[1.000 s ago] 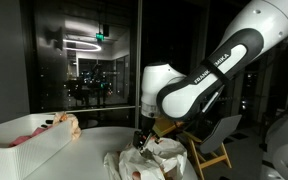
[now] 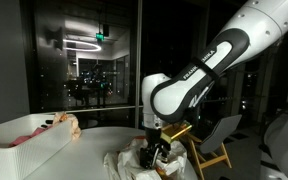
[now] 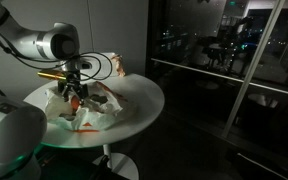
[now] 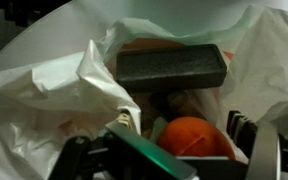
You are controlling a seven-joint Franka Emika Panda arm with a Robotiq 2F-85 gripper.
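A crumpled white plastic bag (image 2: 129, 165) lies opened on the round white table, seen also in exterior view 2 as a pale bag (image 3: 106, 112). In the wrist view, a round red-orange object (image 4: 196, 138) sits inside it, and a dark rectangular block (image 4: 171, 68) lies just above in the picture. My gripper is open, its fingers to either side of the round object; whether they touch it I cannot tell. From exterior view 1 the gripper (image 2: 154, 156) appears down at the bag's opening.
A white bin (image 2: 29, 148) with pinkish cloth inside stands at the left in exterior view 1. A wooden-framed chair (image 2: 212, 148) is beyond the table on the right. Bare tabletop (image 3: 141, 97) shows right of the bag in exterior view 2.
The arm has come down and slightly right in exterior view 1, bringing the gripper lower into the bag area. The bin and chair have not moved.
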